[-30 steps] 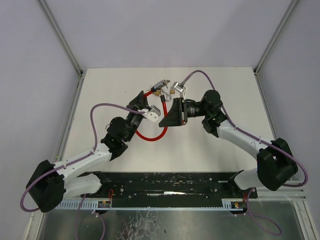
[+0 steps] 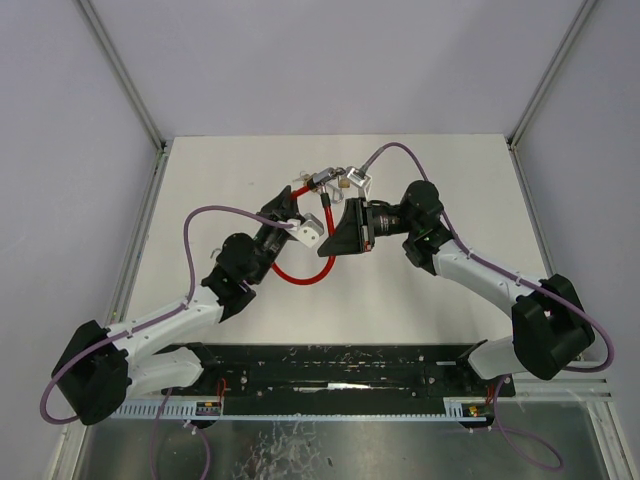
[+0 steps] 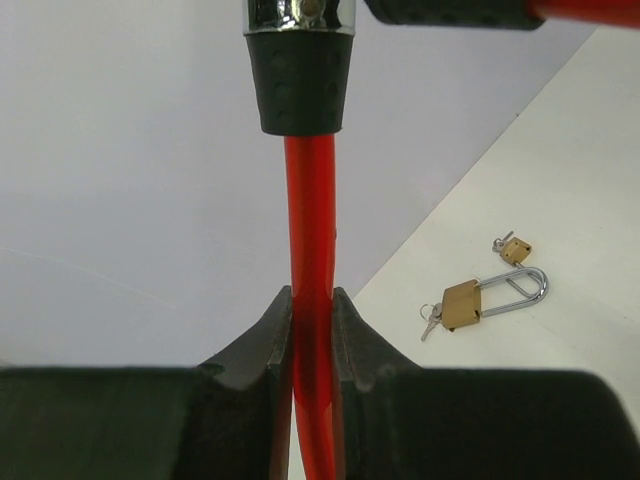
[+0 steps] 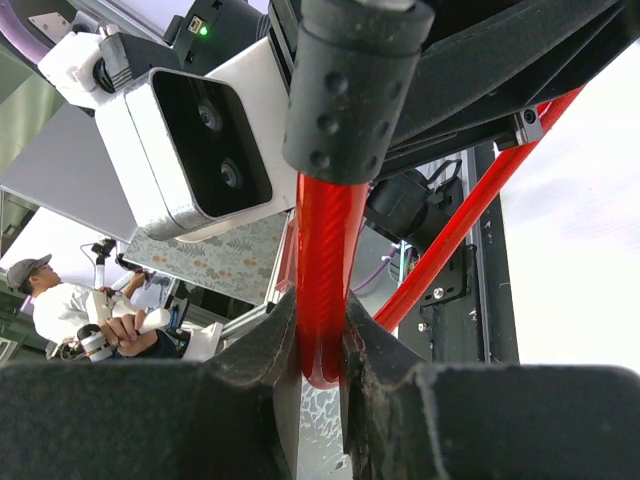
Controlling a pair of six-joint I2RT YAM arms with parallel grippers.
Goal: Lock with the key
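Observation:
A red cable lock (image 2: 306, 279) forms a loop between both grippers. In the left wrist view my left gripper is shut on the red cable, just below a black sleeve with a chrome end (image 3: 298, 80); a second sleeved end crosses at the top. My right gripper is shut on the red cable below its dotted black sleeve (image 4: 350, 100). From the top, the metal lock body (image 2: 325, 176) sits at the upper end of the loop, between the grippers. Whether a key is in it I cannot tell.
On the white table (image 2: 220, 170) behind lie a brass padlock (image 3: 462, 305) with keys (image 3: 434, 318) and a small brass padlock (image 3: 516, 250). The table's sides are clear. A person (image 4: 60, 310) appears in the right wrist view's background.
My left gripper and the lock end it carries have shifted very slightly downward and right in the top view. The right arm is nearly still.

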